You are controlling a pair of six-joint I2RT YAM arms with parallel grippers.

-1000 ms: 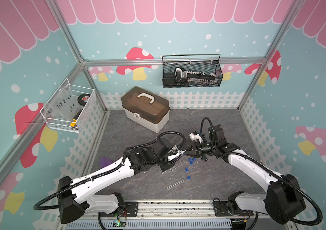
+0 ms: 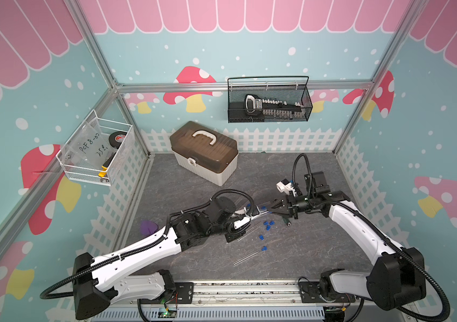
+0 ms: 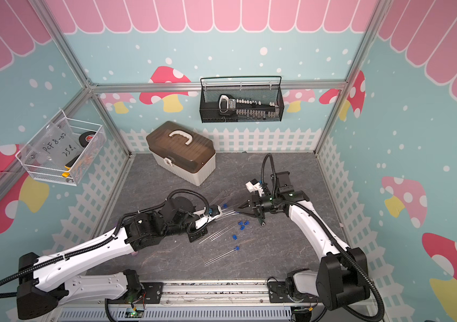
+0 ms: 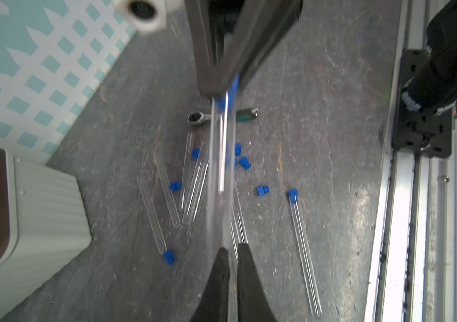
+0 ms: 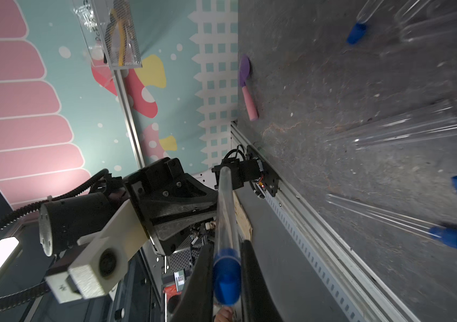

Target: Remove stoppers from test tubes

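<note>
In the right wrist view my right gripper is shut on a blue stopper (image 5: 227, 281). The stopper sits on a clear test tube (image 5: 225, 225) that points away toward the left arm. My left gripper has its fingertips drawn close together, no tube visibly gripped. Blurred in the left wrist view, the held tube (image 4: 220, 177) runs from the stopper down to just before those tips. On the table lies another stoppered tube (image 4: 302, 247). Several bare tubes (image 4: 153, 217) rest there too, with loose blue stoppers such as one stopper (image 4: 262, 190) among them.
A ratchet wrench (image 4: 247, 114) lies beyond the tubes. The tool box (image 2: 205, 153) stands at the back left, and a purple-pink spoon (image 5: 247, 88) near the left side. Hanging baskets are on the walls. Bare table shows at the front right.
My right gripper has drawn back to the right with the stoppered tube.
</note>
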